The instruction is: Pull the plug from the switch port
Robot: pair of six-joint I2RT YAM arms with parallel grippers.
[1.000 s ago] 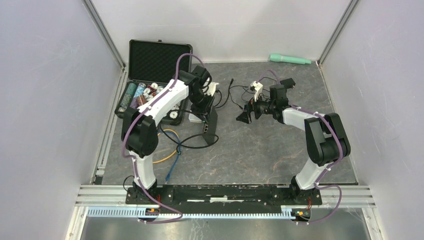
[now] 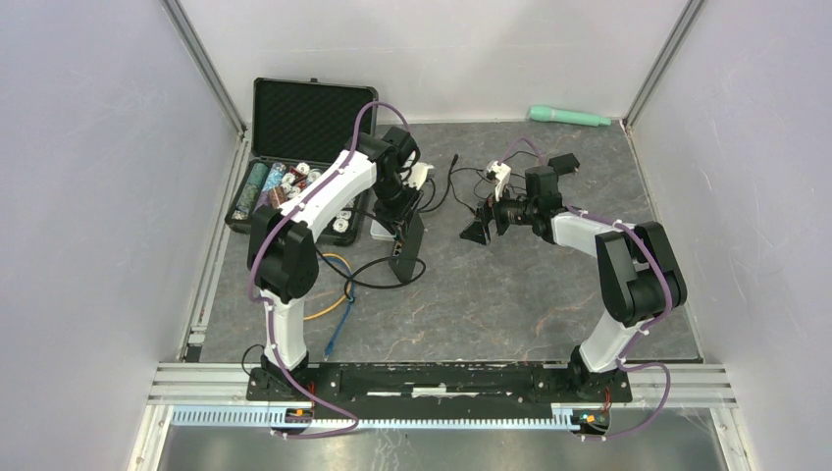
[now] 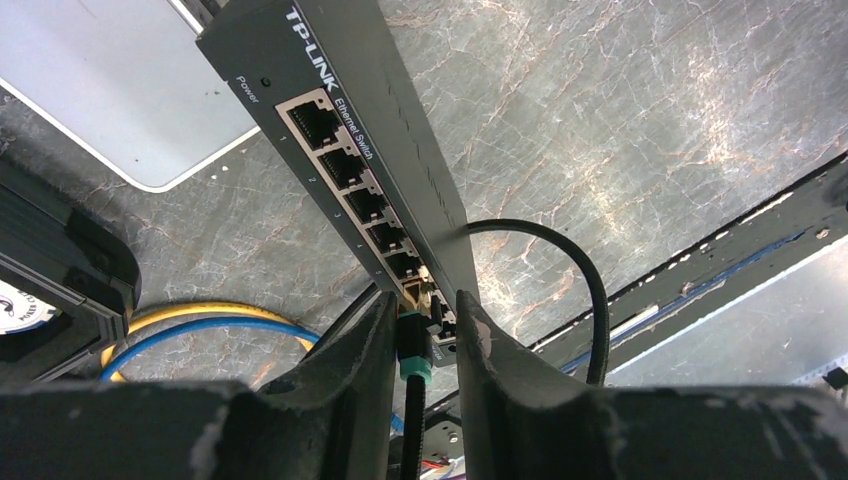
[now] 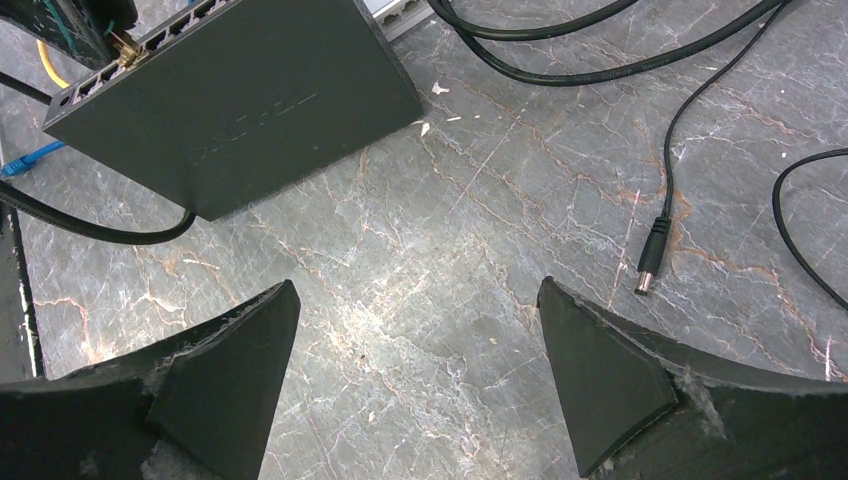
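The black TP-LINK Ethernet switch [image 3: 400,150] stands with its row of ports showing in the left wrist view, and at the left of the right wrist view [image 4: 250,120]. At its lower port end is a black plug [image 3: 414,340] with a teal band and black cable. My left gripper has its fingers on either side of this plug; whether they press on it I cannot tell. My right gripper is open over bare floor, right of the switch, with nothing between its fingers.
An open case of chips [image 2: 245,201] lies left of the switch, beside a silver plate [image 3: 120,90]. Yellow and blue cables [image 3: 220,322] lie below. A loose barrel-connector cable [image 4: 655,245] lies to the right. The front right floor is clear.
Since a second ago my left arm has shifted slightly right in the top view. The right arm has barely moved.
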